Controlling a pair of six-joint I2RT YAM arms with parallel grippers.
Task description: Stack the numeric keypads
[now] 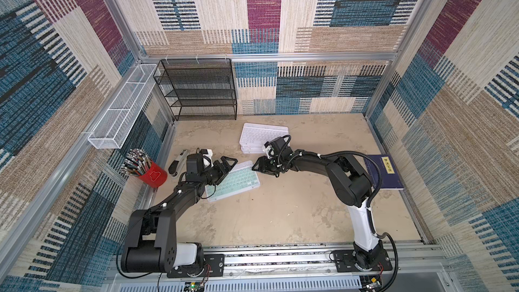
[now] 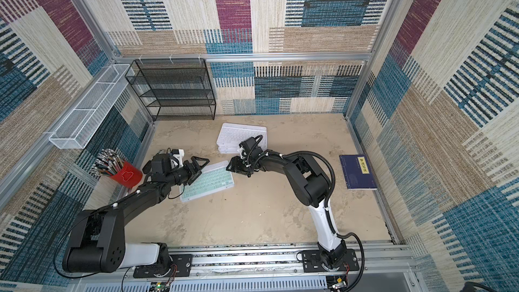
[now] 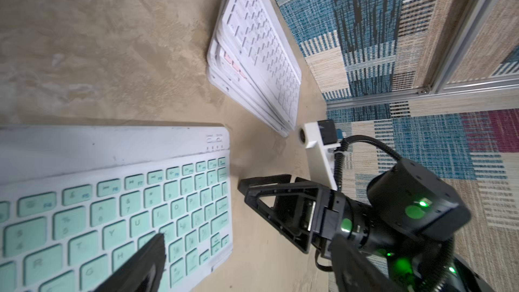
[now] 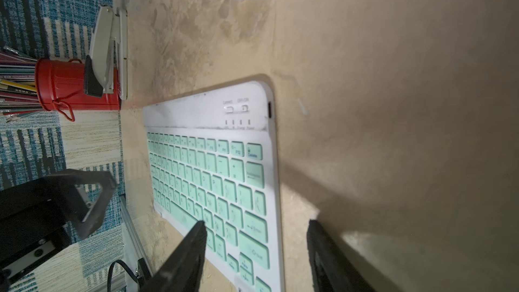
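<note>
A white keyboard with mint-green keys [image 1: 238,181] lies flat on the table between my two arms. My left gripper [image 1: 231,165] is open over its left part, and the blurred left fingers [image 3: 143,265] hang above the keys. Beside the right short edge stands my right gripper. Its fingers [image 4: 186,254] are apart, one over the keys and the other past the edge, with nothing gripped. Behind them rests a stack of white keyboards [image 1: 263,134], pale keys on top, its layers slightly out of line in the left wrist view.
A red pencil bucket [image 1: 151,175] and a stapler [image 1: 177,162] stand at the left. A black wire rack [image 1: 200,89] is at the back left, a dark blue book [image 1: 386,172] at the right. The front middle of the table is clear.
</note>
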